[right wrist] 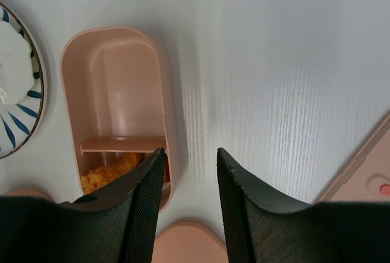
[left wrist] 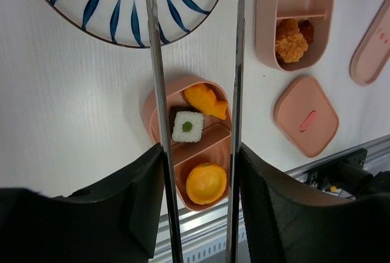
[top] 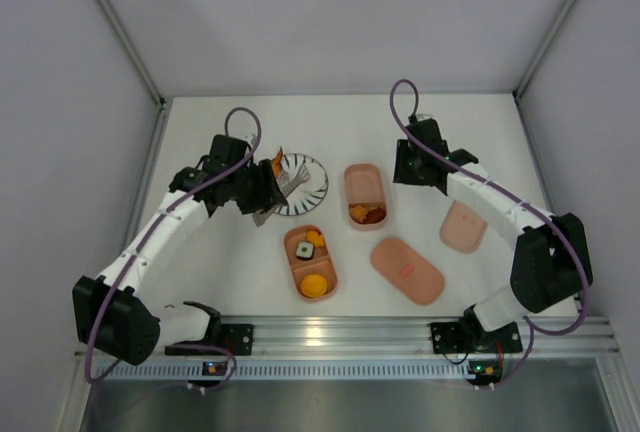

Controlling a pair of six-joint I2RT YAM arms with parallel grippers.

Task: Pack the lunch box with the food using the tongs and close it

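My left gripper stands open, with the two long metal strips of a tongs-like tool (left wrist: pixel 157 56) running between its fingers, spread apart. Overhead, the tool's grey tip (top: pixel 300 180) hangs over the striped plate (top: pixel 320 192). Below it lies the near lunch box (top: pixel 299 271), holding a yellow fish-shaped piece (left wrist: pixel 207 101), a white rice block (left wrist: pixel 187 126) and a yellow round cup (left wrist: pixel 206 184). The second box (right wrist: pixel 125 86) has fried brown pieces (right wrist: pixel 116 170) in its smaller compartment; its larger one is empty. My right gripper is open beside this box, nothing between its fingers.
A long pink lid (top: pixel 407 270) lies flat right of the near box, and a smaller pink lid (top: pixel 463 227) lies under the right arm. Bare table stretches across the back. An orange piece (top: pixel 278 160) shows behind the left gripper.
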